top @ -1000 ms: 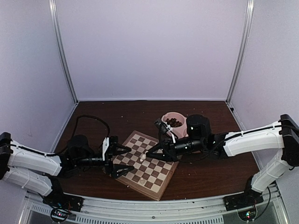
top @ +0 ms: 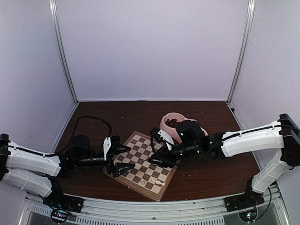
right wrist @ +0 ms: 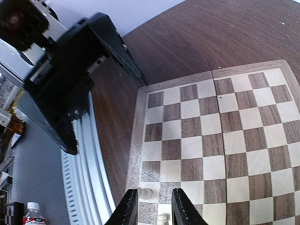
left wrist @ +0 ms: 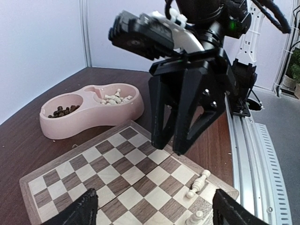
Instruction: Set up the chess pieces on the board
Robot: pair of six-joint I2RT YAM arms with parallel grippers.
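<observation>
A cream chess piece (top: 158, 182) lies on its side near the front corner of the checkered board (left wrist: 40, 171); the left wrist view shows this toppled piece (left wrist: 198, 183) touching nothing. A small cream pawn stands upright close by, also visible in the right wrist view as a pawn (right wrist: 146, 193) on an edge square. My left gripper (top: 131, 157) is wide open over the board's left side, empty. Above the board's middle, my right gripper is slightly open, a narrow empty gap between its fingers.
Behind the board stands a pink two-bowl dish (left wrist: 91, 123), dark pieces (left wrist: 65, 111) in one bowl and light pieces (left wrist: 115, 97) in the other. The two arms face each other closely over the board. Most squares are bare. A metal rail (top: 154, 206) runs along the table's front.
About a second ago my right gripper held the cream piece; now the piece lies on the board and those fingers are empty. The right gripper has shifted and tilted; the left has barely moved.
</observation>
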